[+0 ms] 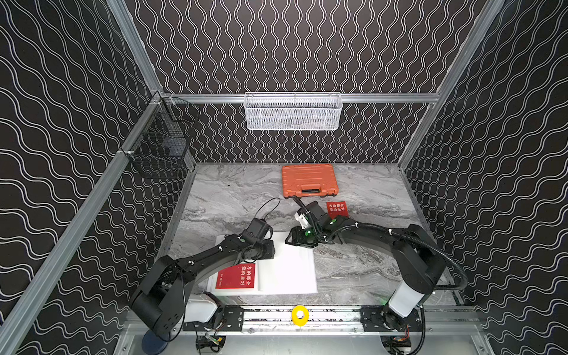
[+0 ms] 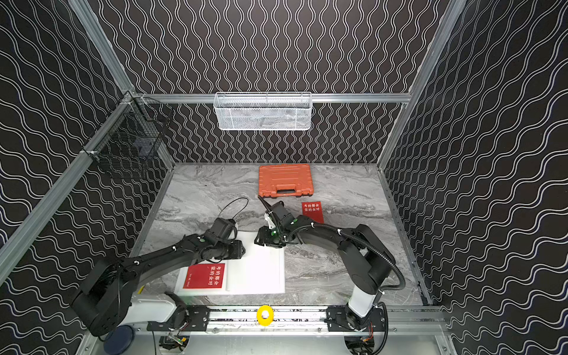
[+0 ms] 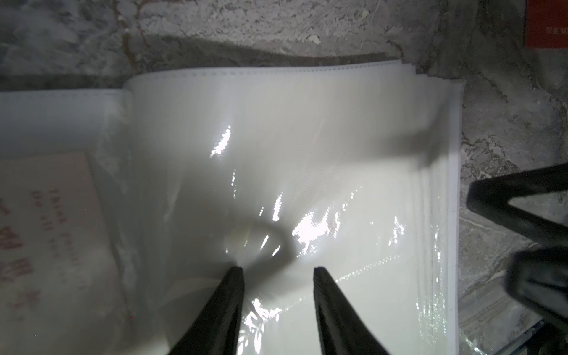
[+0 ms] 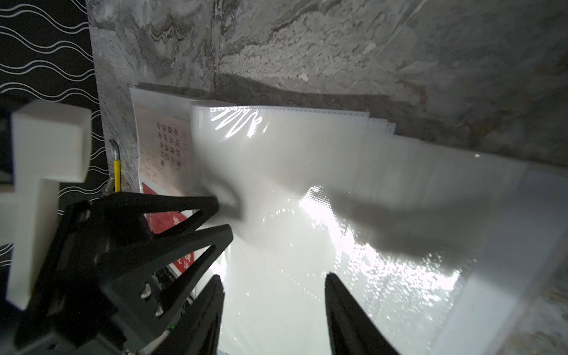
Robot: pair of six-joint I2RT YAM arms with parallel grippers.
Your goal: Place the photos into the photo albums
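Observation:
The open photo album [image 1: 287,272] lies at the front of the table, with a red photo [image 1: 233,277] in its left page and empty glossy sleeves on the right. My left gripper hangs low over the right page, fingers apart, nothing between them. My right gripper is open over the right page, farther right, also empty. A second red photo [image 1: 336,208] lies on the table behind the right arm, partly hidden by it.
An orange case [image 1: 309,179] lies at the back centre. A yellow tape roll [image 1: 300,315] sits on the front rail. The marble table is clear at back left and right of the album.

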